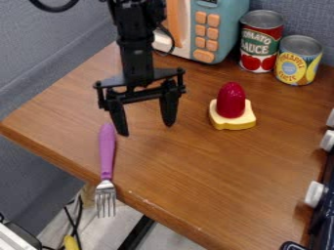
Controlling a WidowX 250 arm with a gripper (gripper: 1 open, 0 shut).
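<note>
The black gripper [144, 121] hangs above the middle-left of the wooden table, its two fingers apart with nothing seen between them. A fork [107, 164] with a purple handle lies at the front-left edge, just below the gripper's left finger, its tines over the edge. A red egg-shaped piece [229, 100] sits on a yellow slice-shaped piece [232, 119] to the right of the gripper.
A teal microwave [206, 29] and two cans, tomato sauce [260, 41] and a yellow one [298, 61], stand at the back. A dark object with white knobs [318, 205] lines the right edge. The middle front is clear.
</note>
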